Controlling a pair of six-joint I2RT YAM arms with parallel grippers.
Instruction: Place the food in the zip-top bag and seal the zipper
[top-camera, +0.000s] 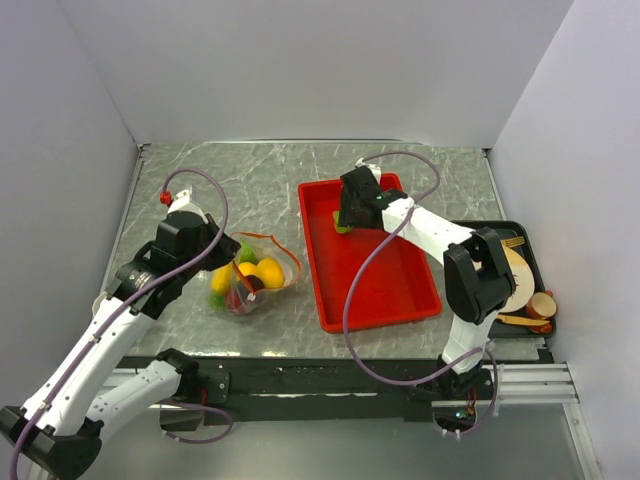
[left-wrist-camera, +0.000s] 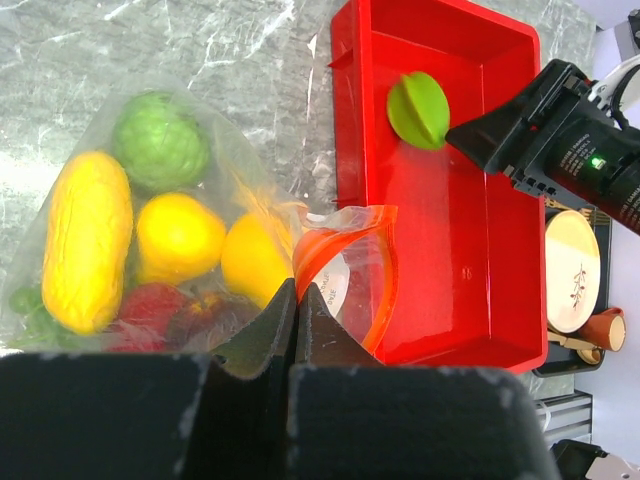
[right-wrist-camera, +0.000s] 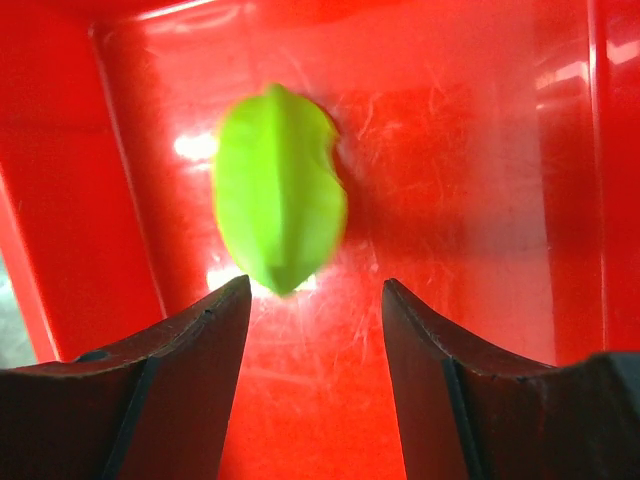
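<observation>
A clear zip top bag (left-wrist-camera: 228, 135) with an orange zip strip (left-wrist-camera: 385, 270) lies at the left, its mouth towards the red tray (top-camera: 372, 290). Inside it are a yellow cob (left-wrist-camera: 88, 240), a green round vegetable (left-wrist-camera: 162, 142), yellow fruits (left-wrist-camera: 180, 238) and reddish food. My left gripper is shut at the bag's mouth, its tips meeting the orange strip. In the tray's far left part is a green food piece (right-wrist-camera: 278, 190), blurred in the right wrist view. My right gripper is open above the tray, fingers apart, the green piece just beyond their tips.
A black dish rack (top-camera: 545, 300) with a plate (top-camera: 515, 280), a cup (top-camera: 542, 305) and wooden utensils stands to the right of the tray. Grey counter (top-camera: 240, 180) lies bare behind the bag. The tray's near part is empty.
</observation>
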